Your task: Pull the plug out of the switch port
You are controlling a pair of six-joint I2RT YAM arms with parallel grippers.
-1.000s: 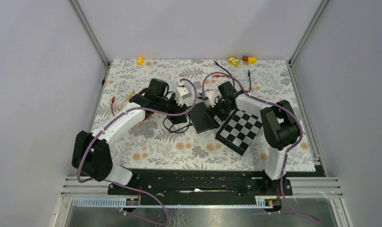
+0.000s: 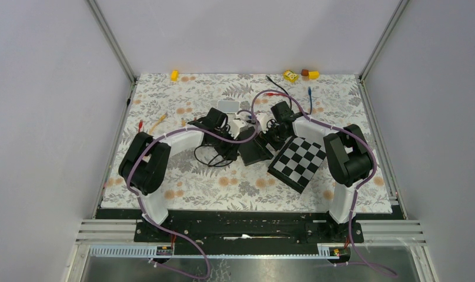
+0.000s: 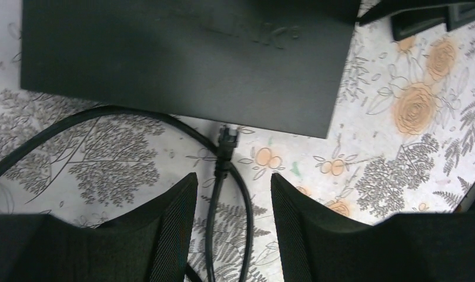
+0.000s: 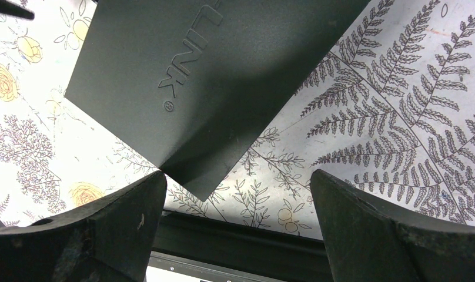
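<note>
The black switch box (image 2: pixel 251 147) lies at the middle of the table, between my two grippers; its top fills much of both wrist views. A black cable's plug (image 3: pixel 226 147) lies just off the box's near edge in the left wrist view, over a loop of cable (image 3: pixel 245 217); whether it touches the box is unclear. My left gripper is parted around that cable from above, nothing visibly held. My right gripper stands open over the box's corner, nothing clearly between its fingers. The port itself is not clearly visible.
A checkered board (image 2: pixel 297 161) lies to the right of the box. A pale rectangle (image 2: pixel 228 106) lies behind it. Loose coloured cables and small yellow objects (image 2: pixel 290 76) are at the back and sides. The front of the table is mostly clear.
My left arm has swung right and come in beside the switch box, its gripper now over the black cable. The right arm looks unchanged.
</note>
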